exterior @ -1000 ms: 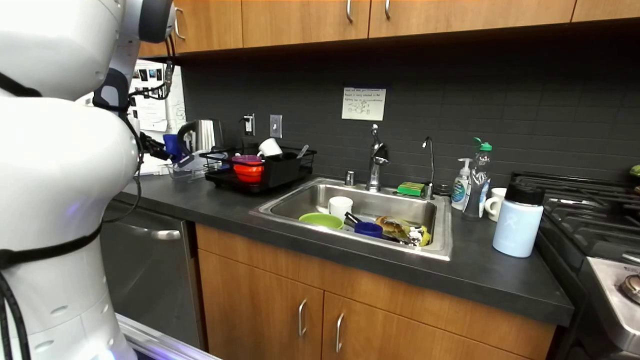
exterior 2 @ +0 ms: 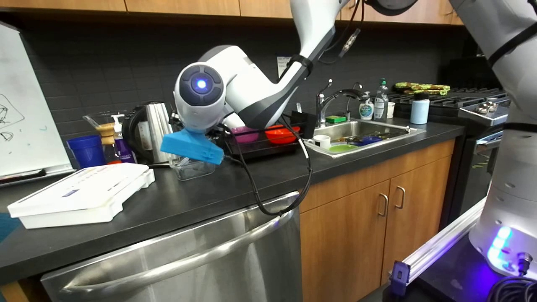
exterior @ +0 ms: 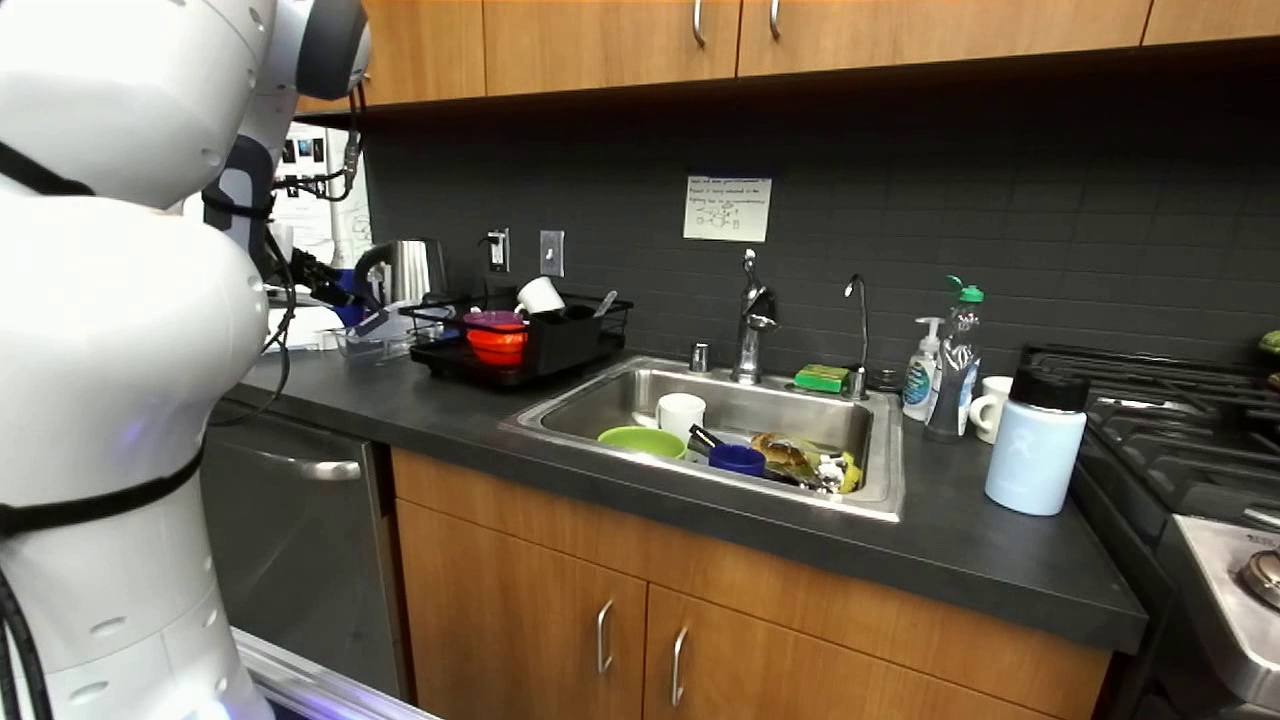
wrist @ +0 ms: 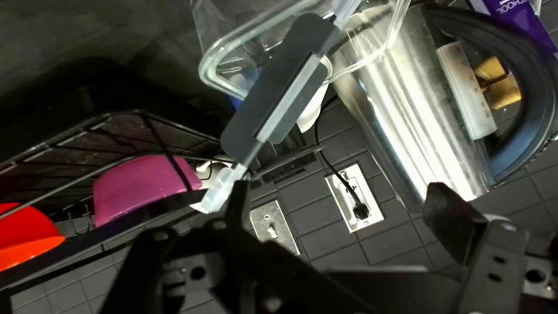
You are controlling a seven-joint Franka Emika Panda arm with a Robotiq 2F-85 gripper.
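Note:
In the wrist view my gripper stands open, its dark fingers (wrist: 450, 222) wide apart with nothing between them. Beyond them are a steel kettle (wrist: 403, 115) with a black handle and a clear container (wrist: 230, 57). A long grey and clear piece (wrist: 277, 94) lies across that container; what it is I cannot tell. From the other side, the kettle (exterior 2: 160, 126) and the clear container (exterior 2: 194, 170) show on the counter beyond the blue piece (exterior 2: 194, 146) on my wrist. My gripper (exterior: 321, 278) is small and dark left of the kettle in exterior view 1.
A black dish rack (exterior: 564, 342) holds a red bowl, a pink bowl (wrist: 141, 180) and a white mug. A white box (exterior 2: 83, 193), a blue cup (exterior 2: 89, 151) and a purple bottle (exterior 2: 124, 147) stand on the left. The sink (exterior: 882, 480) holds several dishes. Bare counter lies in front.
The arm has shifted a little to the right in exterior view 1, and the gripper now sits slightly farther right, nearer the kettle. The sink and rack items look unchanged.

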